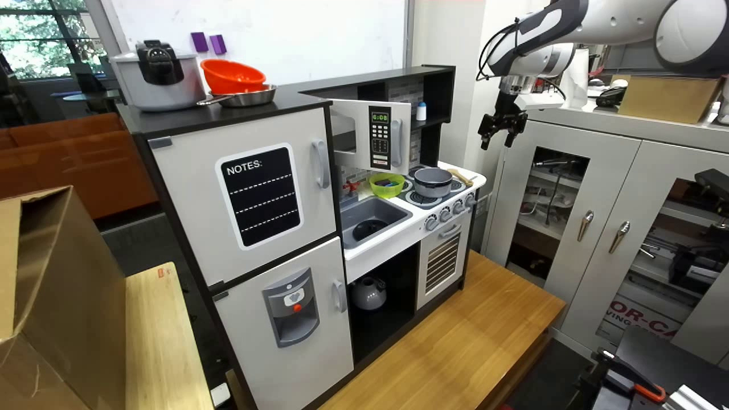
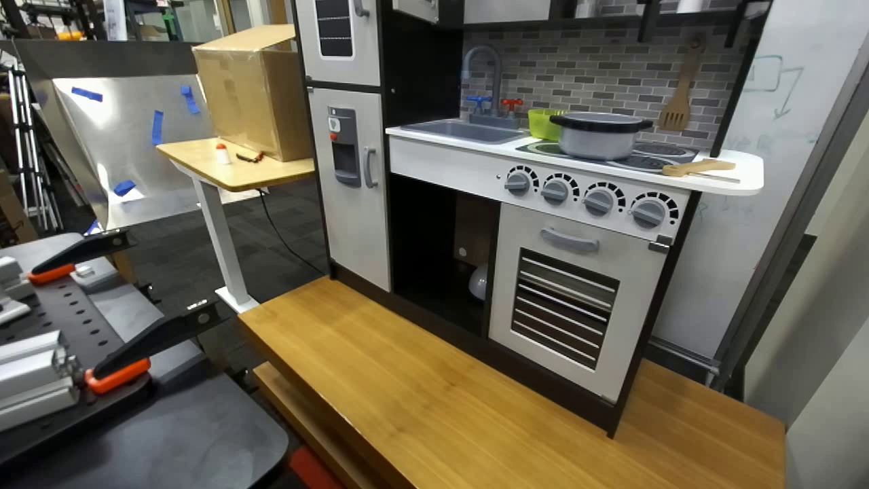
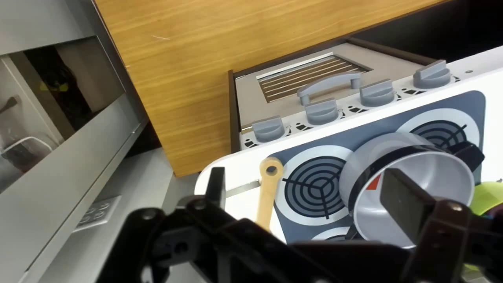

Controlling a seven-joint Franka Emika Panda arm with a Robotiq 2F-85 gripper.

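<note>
In exterior view 1 my gripper hangs in the air, fingers pointing down, to the right of and above the toy stove. It is open, with nothing between its fingers. A grey pot with a black rim stands on the burners; the wrist view looks down into it, and something small and red shows inside. Left of the pot in that view lies a wooden utensil, its holed handle end toward the oven front and its lower part hidden behind my gripper. A green bowl with dark items in it sits between sink and pot.
The microwave door stands open, jutting out over the sink. A wooden spatula hangs on the tiled back wall. Grey cabinets stand to the right. A red bowl and a pan rest on top of the kitchen.
</note>
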